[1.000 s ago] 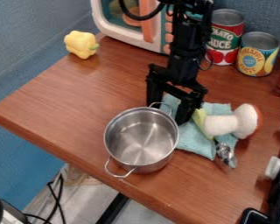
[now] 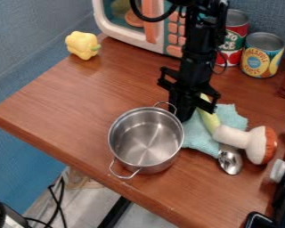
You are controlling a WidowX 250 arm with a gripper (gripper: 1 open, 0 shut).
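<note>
My black gripper [image 2: 188, 95] hangs over the teal cloth [image 2: 228, 117], just behind the steel pot [image 2: 145, 138]; whether it is open or shut is hard to tell. A yellow-green item [image 2: 208, 118] lies on the cloth, partly hidden behind a white piece with an orange end [image 2: 262, 145]. A metal spoon [image 2: 228, 162] lies at the cloth's front edge.
Two cans [image 2: 262, 55] stand at the back right, beside a toy microwave [image 2: 145, 27]. A yellow pepper toy [image 2: 83, 44] sits at the back left. A black appliance [image 2: 280, 191] is at the right edge. The table's left part is otherwise clear.
My gripper has moved slightly to the right and is still close against the items on the cloth. The white and yellow items and the spoon lie shifted compared with a second ago.
</note>
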